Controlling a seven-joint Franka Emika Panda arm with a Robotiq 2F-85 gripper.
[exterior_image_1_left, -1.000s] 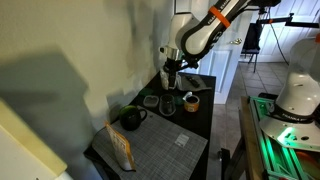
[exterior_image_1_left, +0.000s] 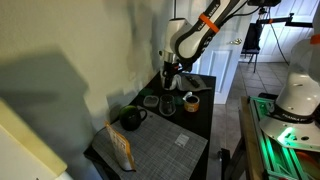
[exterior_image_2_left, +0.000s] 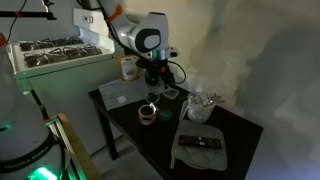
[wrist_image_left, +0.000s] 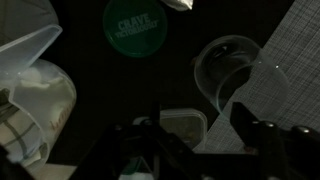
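My gripper shows as dark, blurred fingers low in the wrist view, apart, with nothing seen held between them. Just past the fingers lies a small clear rectangular container (wrist_image_left: 184, 124). A clear round cup (wrist_image_left: 240, 76) is at the right, close to one finger. The upper left holds a round green lid (wrist_image_left: 136, 27) with lettering. In exterior view 1 the gripper (exterior_image_1_left: 171, 78) points down over the far part of the dark table (exterior_image_1_left: 200, 122); exterior view 2 has the gripper (exterior_image_2_left: 153, 82) above the table's back part.
A clear pitcher-like container (wrist_image_left: 38, 100) fills the left of the wrist view. An orange-brown cup (exterior_image_1_left: 192, 104) stands near the gripper. On the near side are a black mug (exterior_image_1_left: 132, 117) and an orange packet (exterior_image_1_left: 121, 148). A crinkled plastic bag (exterior_image_2_left: 203, 102) lies near a tray (exterior_image_2_left: 205, 160).
In exterior view 1 the arm and gripper have shifted slightly to the left. The objects on the table look unmoved.
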